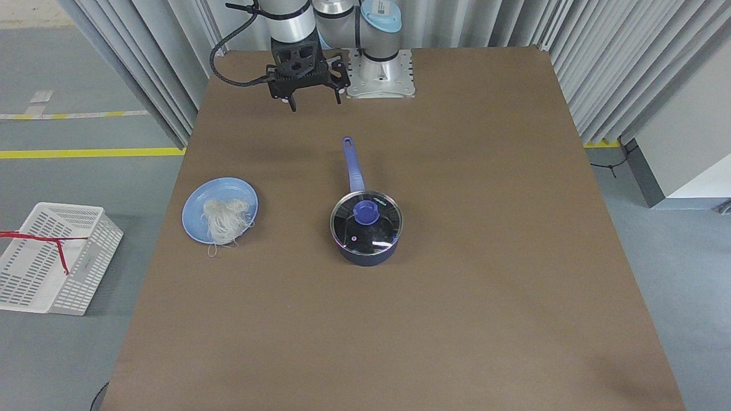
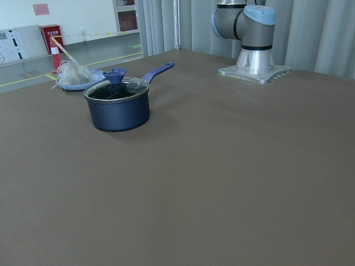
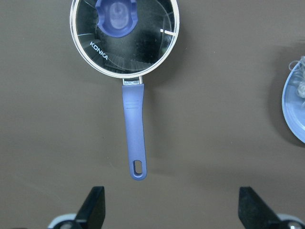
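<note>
A blue saucepan point(image 1: 366, 243) with glass lid point(image 2: 100, 93) stands mid-table, its blue handle point(image 3: 133, 124) pointing to the robot base. Beside it, a light blue plate point(image 1: 196, 216) carries a tangle of white strands point(image 2: 75, 73). My gripper point(image 1: 315, 103) hangs at the back of the table, open and empty; in the wrist view its two fingers point(image 3: 93, 210) stand wide apart below the handle's end, with only table between them.
The table point(image 1: 480, 287) is otherwise bare. My robot base point(image 1: 380, 85) is at the back edge, against a pale curtain. A white basket point(image 1: 89, 267) sits on the floor left of the table.
</note>
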